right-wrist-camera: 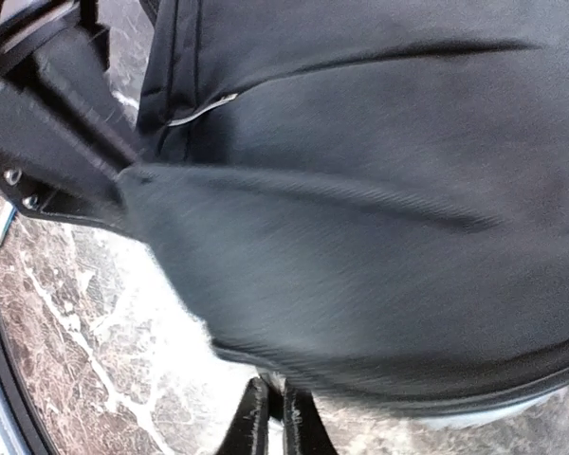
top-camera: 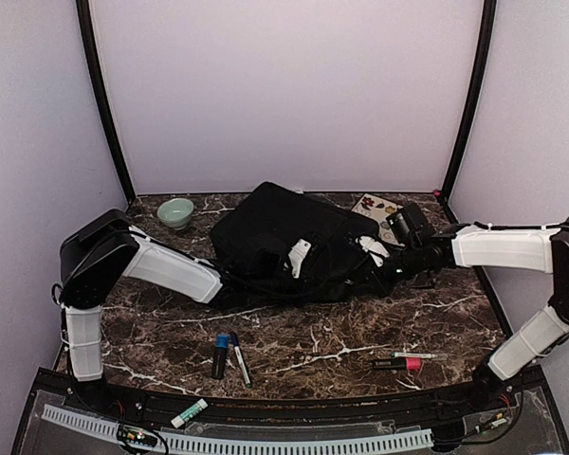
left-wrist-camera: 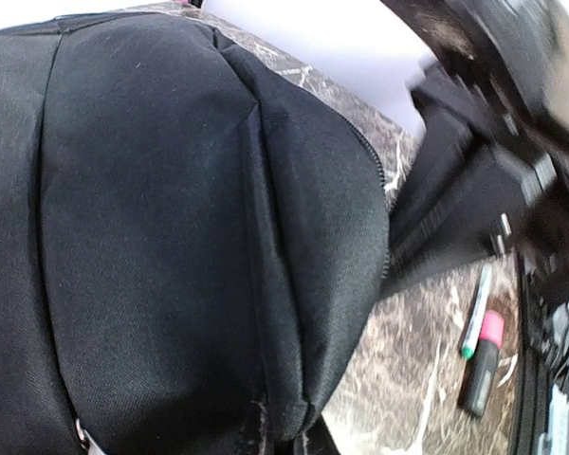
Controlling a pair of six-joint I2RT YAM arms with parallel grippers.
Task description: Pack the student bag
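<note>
The black bag [top-camera: 275, 213] lies at the back centre of the marble table, its fabric filling much of both wrist views. My left gripper is shut on a fold of the bag near its zipped edge [left-wrist-camera: 370, 161]. My right gripper is at the bag's front right, with the bag's hem [right-wrist-camera: 379, 389] over its fingertips; whether fabric is between them is unclear. A blue-capped marker [top-camera: 220, 355], a pen [top-camera: 240, 360], a pink-capped highlighter [top-camera: 394, 364] and a green-capped pen [left-wrist-camera: 477, 308] lie at the front.
A green bowl [top-camera: 175, 211] sits at the back left, a patterned board [top-camera: 375, 206] at the back right behind the bag. A glue stick [top-camera: 189, 412] lies at the front edge. The front middle of the table is clear.
</note>
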